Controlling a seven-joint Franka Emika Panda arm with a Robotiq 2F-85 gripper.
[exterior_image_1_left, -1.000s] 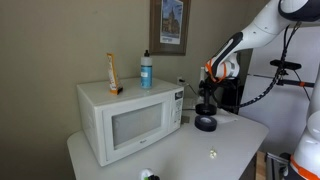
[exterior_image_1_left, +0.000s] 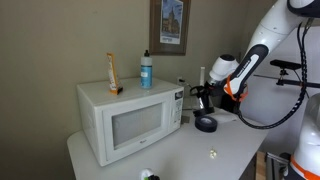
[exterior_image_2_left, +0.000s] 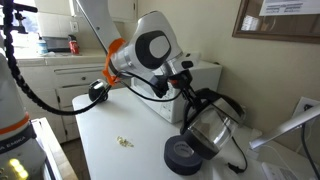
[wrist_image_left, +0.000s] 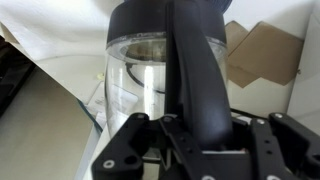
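Observation:
A glass coffee pot (exterior_image_2_left: 212, 128) with a black collar and black handle hangs tilted from my gripper (exterior_image_2_left: 190, 95). In the wrist view the handle (wrist_image_left: 195, 70) runs down between the fingers, and my gripper is shut on it. The clear body (wrist_image_left: 125, 85) shows behind the handle and looks empty. Just below the pot, a roll of black tape (exterior_image_2_left: 182, 155) rests on the white counter; exterior view 1 also shows this roll (exterior_image_1_left: 205, 124) under the pot. Whether pot and roll touch cannot be told.
A white microwave (exterior_image_1_left: 135, 122) stands to the left, with a blue bottle (exterior_image_1_left: 146, 70) and an orange-and-white bottle (exterior_image_1_left: 113, 73) on top. A small yellowish object (exterior_image_2_left: 124, 142) lies on the otherwise open front counter. A cable lies by the back wall.
My arm has swung round, turning the coffee pot with it above the roll of black tape. The roll and microwave have stayed put.

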